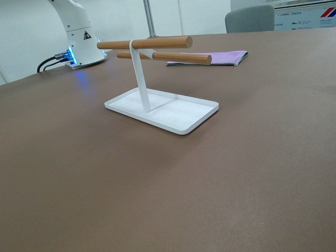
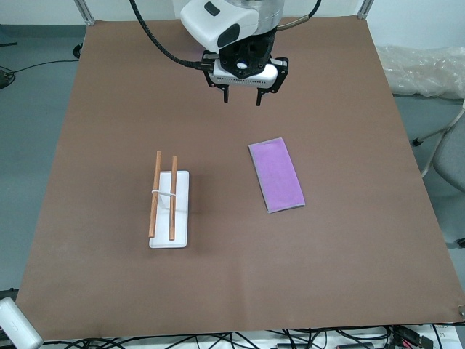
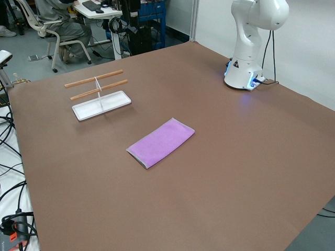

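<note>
The gripper (image 2: 242, 96) hangs over the far part of the brown table, its two black fingers apart with nothing visible between them. Below it lies a folded purple cloth (image 2: 277, 175), flat, with a grey edge. Left of the cloth stands a white tray stand (image 2: 182, 218) carrying two wooden bars (image 2: 173, 207) on a white post. The same stand (image 1: 178, 118) fills the middle of the top view, with the cloth (image 1: 226, 58) behind it. In the right view the cloth (image 3: 160, 143) lies apart from the stand (image 3: 110, 103); the gripper is outside that frame.
The brown table (image 2: 305, 269) is otherwise bare, with wide free room around both objects. The robot's base (image 3: 241, 76) stands at the table's edge. Cables (image 2: 240, 342) run along the near edge, and a grey chair (image 2: 454, 156) is beside the table.
</note>
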